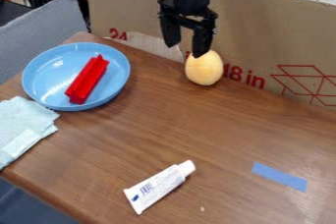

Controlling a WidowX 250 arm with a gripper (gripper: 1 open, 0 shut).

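The black gripper (186,38) hangs at the top centre of the camera view, fingers pointing down and apart, with nothing seen between them. Just below it and slightly right, a pale yellow rounded object (205,69) rests on the wooden table (197,140) by the cardboard wall. On the left, a red bar-shaped object (86,79) lies in a blue plate (46,68).
A cardboard wall (282,51) runs along the back. A light cloth (20,130) lies at the left edge, a white tube (159,187) at the front, a blue strip (280,178) at the right. The table's middle is clear.
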